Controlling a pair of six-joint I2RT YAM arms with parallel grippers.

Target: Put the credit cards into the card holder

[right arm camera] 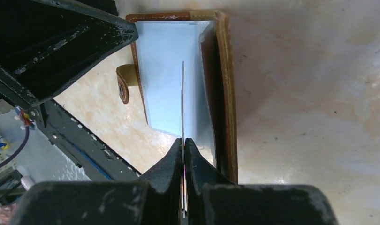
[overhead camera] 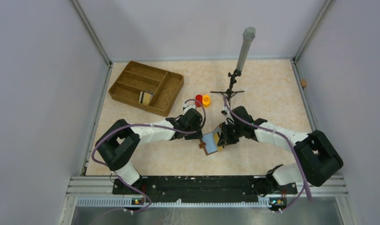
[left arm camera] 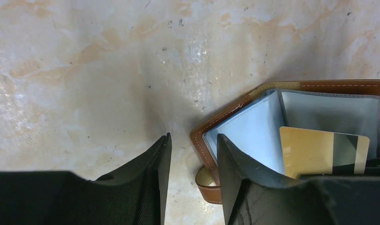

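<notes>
The brown card holder lies open on the table between the arms, with its clear sleeves showing. A gold card with a dark stripe hangs over the sleeves, pinched in my right gripper. From the right wrist the same card appears edge-on as a thin line above the pale sleeve. My left gripper is partly open at the holder's strap-side corner. That corner shows between its fingers, which hold nothing; whether they touch the leather is unclear. More cards are in the tray.
A brown divided tray stands at the back left. Red and yellow items sit at the back middle, near a tripod stand. The table front left and right of the holder is bare.
</notes>
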